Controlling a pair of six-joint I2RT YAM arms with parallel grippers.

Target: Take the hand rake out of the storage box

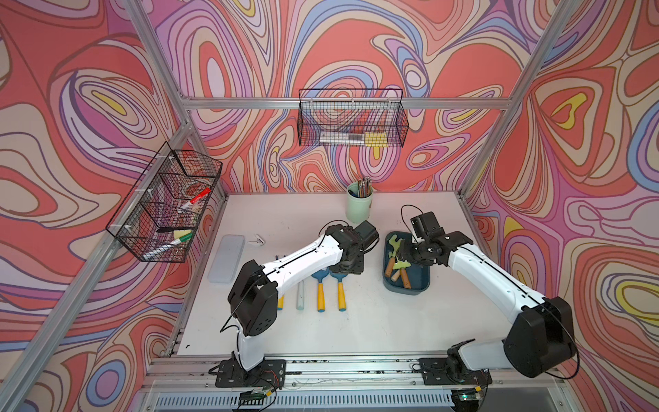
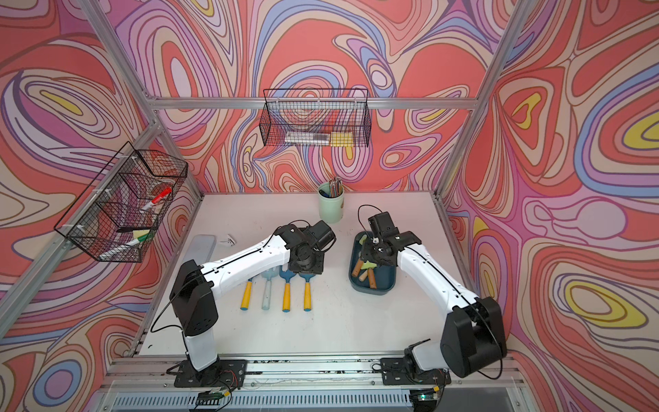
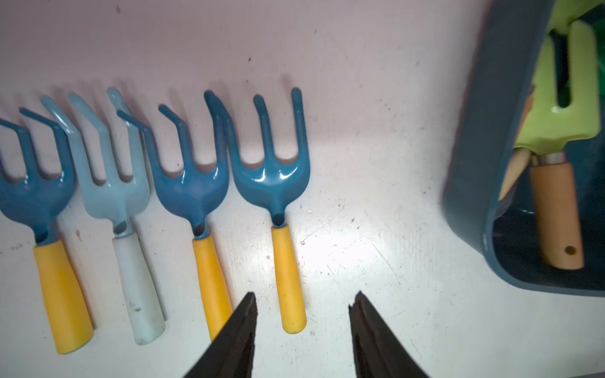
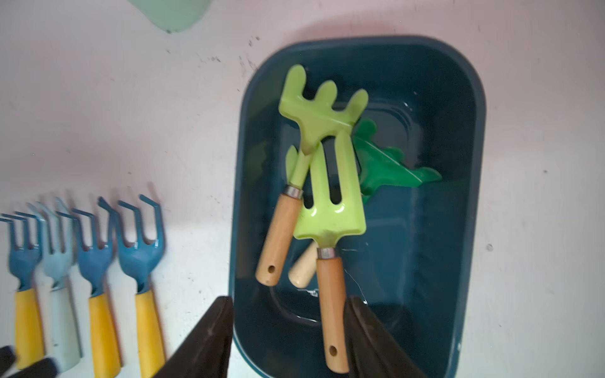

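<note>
A dark teal storage box holds several hand tools: a light green fork with wooden handle, a smaller light green rake across it and a darker green tool partly hidden. My right gripper hangs open above the box. Left of it, a row of blue and pale forks with yellow or pale handles lies on the table, including a dark blue fork. My left gripper is raised over this row, fingers apart, nothing between its fingers.
A mint cup of utensils stands behind the box. A pale lid lies at the left. Wire baskets hang on the back and left walls. The table's front strip is clear.
</note>
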